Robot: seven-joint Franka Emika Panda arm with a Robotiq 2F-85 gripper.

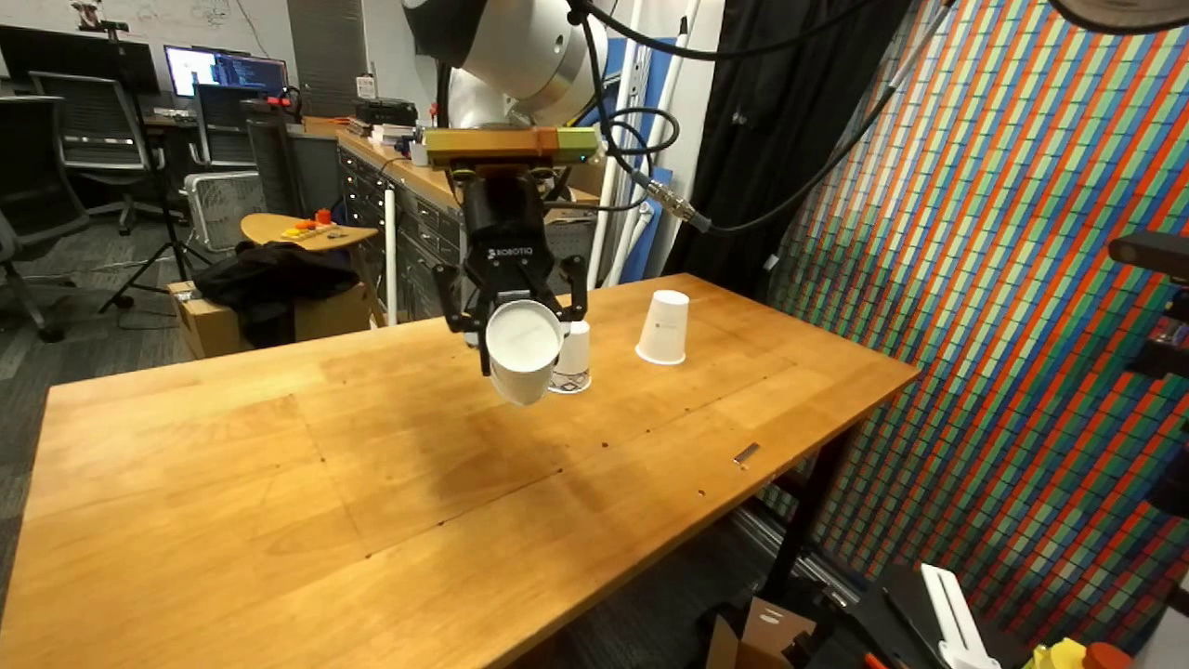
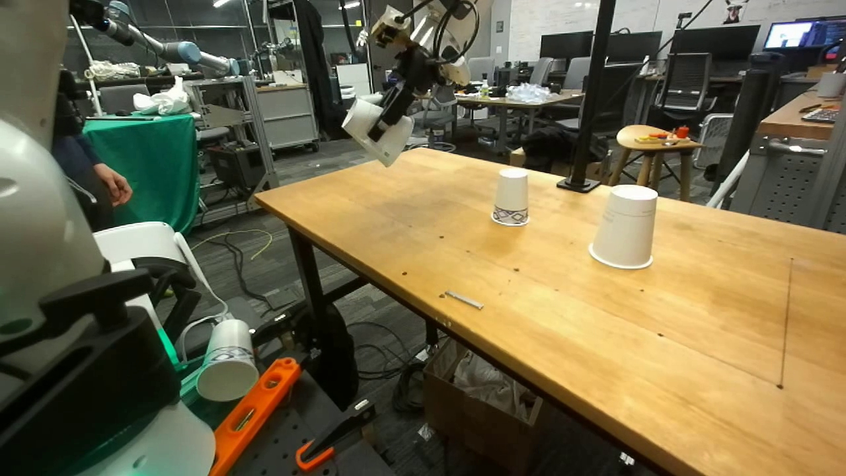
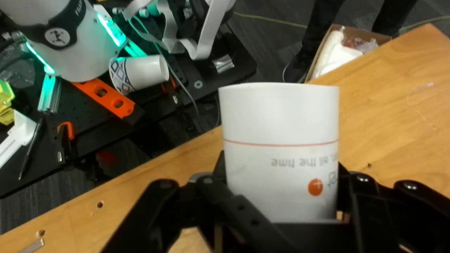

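Note:
High above the table, my gripper [image 1: 519, 318] is shut on a white paper cup [image 3: 280, 114]. This cup bears a thin red line and an orange dot, and a black finger [image 2: 384, 127] crosses its side in exterior view 2. It hangs tilted, one round end towards exterior view 1. A smaller white cup with a patterned band [image 2: 511, 194] stands upside down on the table; the held cup partly covers it in exterior view 1. Farther right in that view, a larger plain white cup [image 1: 664, 329] also stands upside down.
The wooden table [image 1: 334, 468] is mostly bare, with a small metal strip [image 2: 464, 300] near one edge. Off the table, another patterned cup [image 3: 143, 72] lies on its side beside an orange level [image 3: 105, 97]. A black post [image 2: 588, 103] rises at the table's edge.

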